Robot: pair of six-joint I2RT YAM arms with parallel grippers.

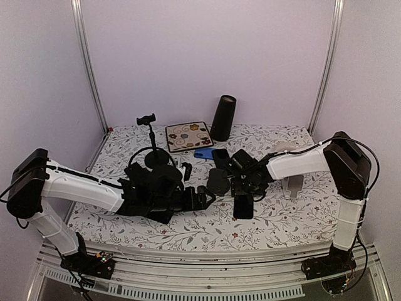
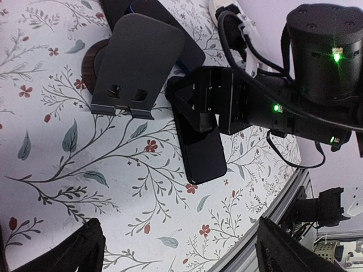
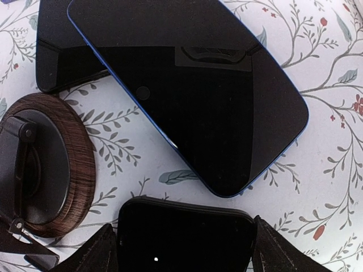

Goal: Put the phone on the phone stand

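Note:
A black phone lies on the flowered table; in the left wrist view the phone reaches under my right gripper. In the right wrist view my right gripper's fingertips are at both sides of the phone's end, part open; whether they grip it is unclear. The black phone stand on its round wooden base is beside it, to the left. My left gripper stands open over the table left of the stand, nothing between its fingers.
Other dark phones lie behind the stand. A square patterned board, a black cylinder and a tripod-like holder stand at the back. A pale stand is at the right. The front table is fairly clear.

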